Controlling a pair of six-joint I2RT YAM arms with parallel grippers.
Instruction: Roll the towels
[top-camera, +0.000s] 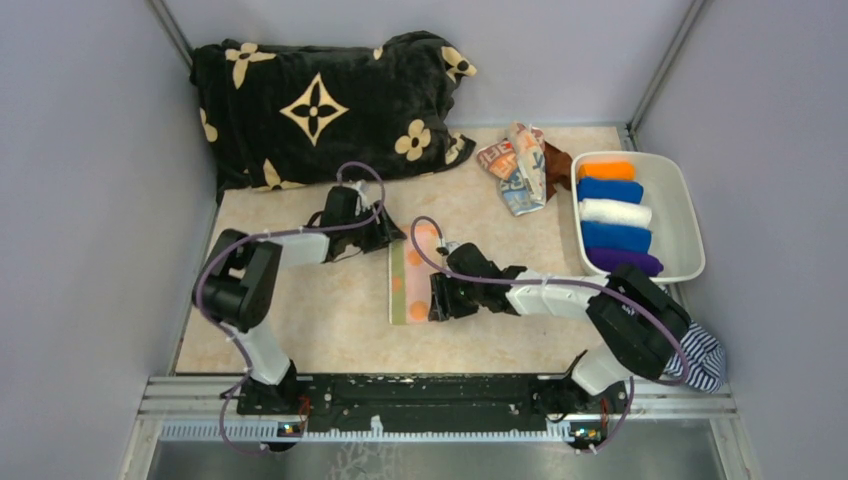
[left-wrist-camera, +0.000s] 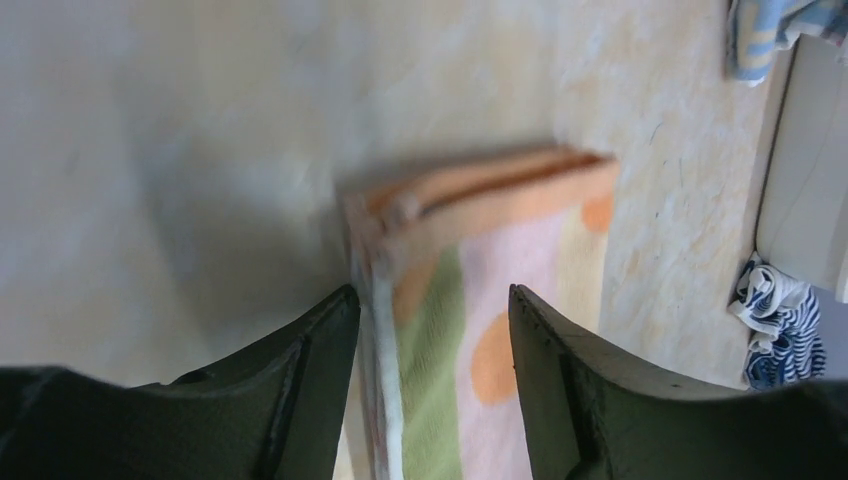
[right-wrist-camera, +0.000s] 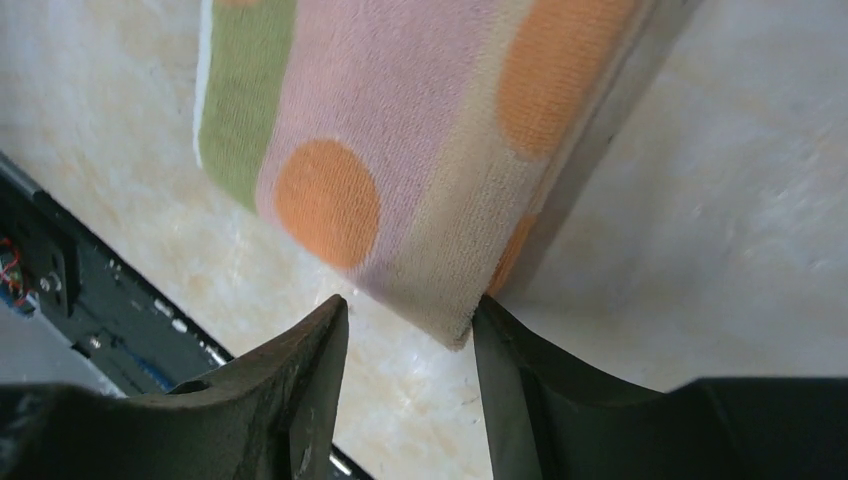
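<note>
A folded towel (top-camera: 413, 285) with pink, green and cream stripes and orange dots lies upright-oriented mid-table, its long side running front to back. My left gripper (top-camera: 392, 232) is over its back end; in the left wrist view the fingers (left-wrist-camera: 320, 340) stand apart beside the green-striped edge (left-wrist-camera: 430, 360), the near end blurred. My right gripper (top-camera: 438, 300) is at the front right corner; in the right wrist view its open fingers (right-wrist-camera: 505, 370) straddle that corner, one touching the cream edge (right-wrist-camera: 450, 260).
A white bin (top-camera: 675, 220) with several rolled towels stands at the right. Crumpled cloths (top-camera: 520, 165) lie behind, a dark patterned pillow (top-camera: 330, 110) along the back, a striped cloth (top-camera: 700, 355) at the right front. The table's left part is clear.
</note>
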